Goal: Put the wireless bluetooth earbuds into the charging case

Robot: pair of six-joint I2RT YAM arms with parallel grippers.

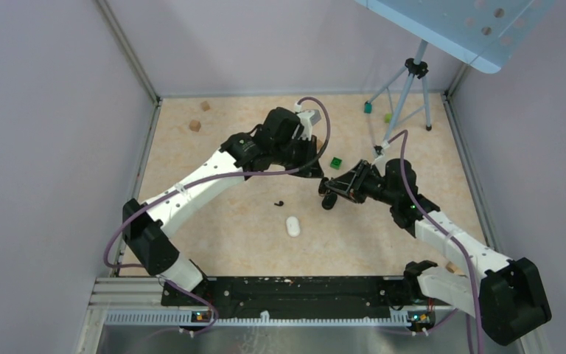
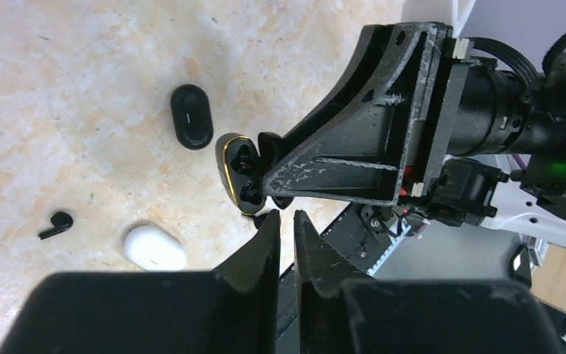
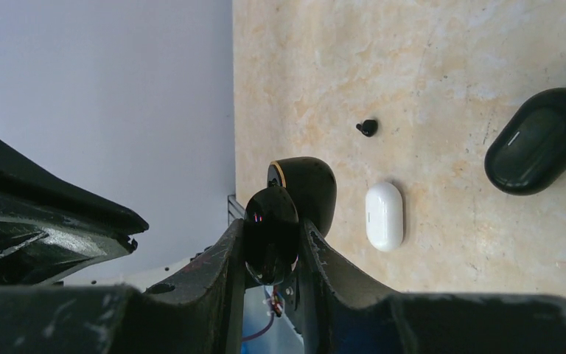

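Observation:
My right gripper is shut on the black charging case, which hangs open above the table; the left wrist view shows its gold-rimmed cavities. My left gripper is shut just beside the case in that view; whatever is between its fingertips is hidden or too small to tell. A black earbud lies on the table. A closed black case and a white case also lie there, apart from the held case.
A green block, wooden cubes and a tripod stand toward the back. The table's left and front middle are largely clear.

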